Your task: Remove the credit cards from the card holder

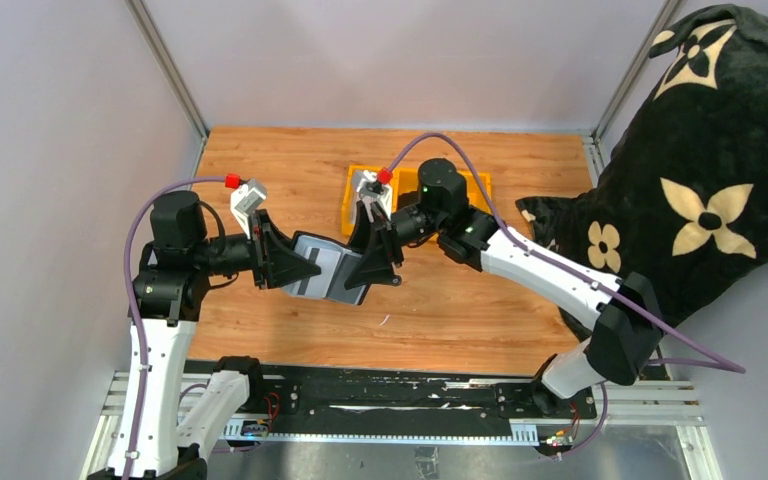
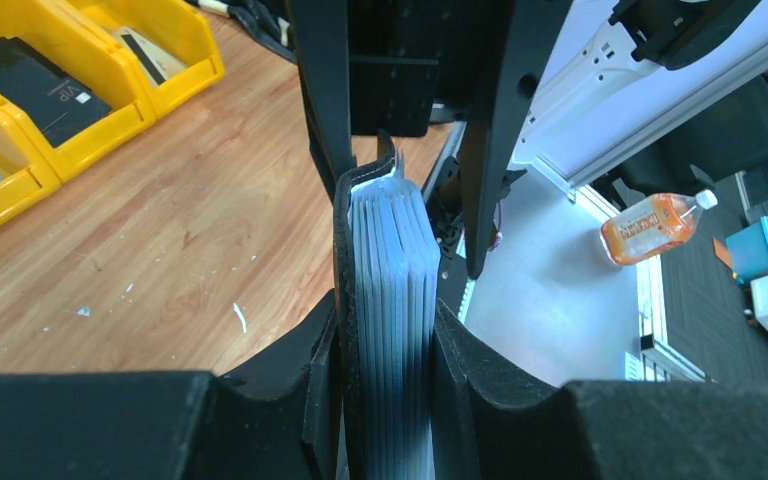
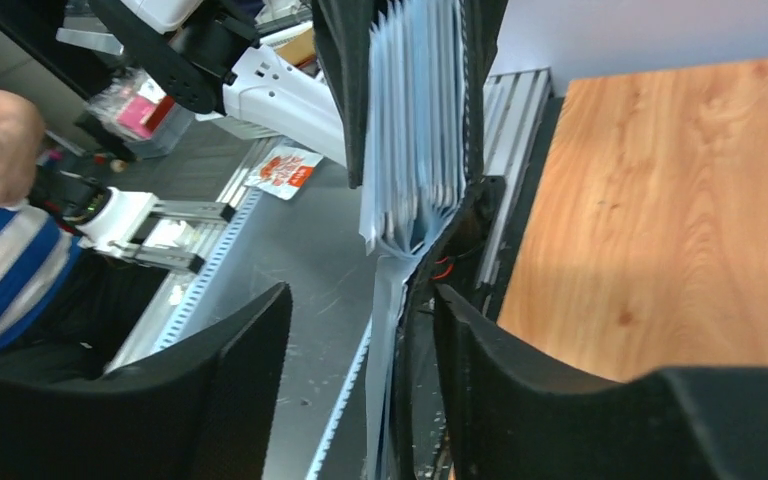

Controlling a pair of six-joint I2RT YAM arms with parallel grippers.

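An opened card holder (image 1: 338, 262) with a black cover and several pale, clear sleeves hangs over the table between both arms. My left gripper (image 1: 303, 270) is shut on its left part. In the left wrist view, the stack of sleeves (image 2: 395, 290) stands edge-on between the left fingers. From the right, my right gripper has its fingers on either side of the holder's outer flap (image 3: 390, 340). A gap shows between the flap and its left finger, so the fingers stand part open. Single cards inside the sleeves are hard to make out.
Behind the grippers stands a yellow divided bin (image 2: 130, 110) holding dark and pale flat items. The right forearm partly covers it from above. A dark floral cushion (image 1: 690, 190) lies at the right. Small white scraps (image 1: 384, 320) dot the otherwise bare front table.
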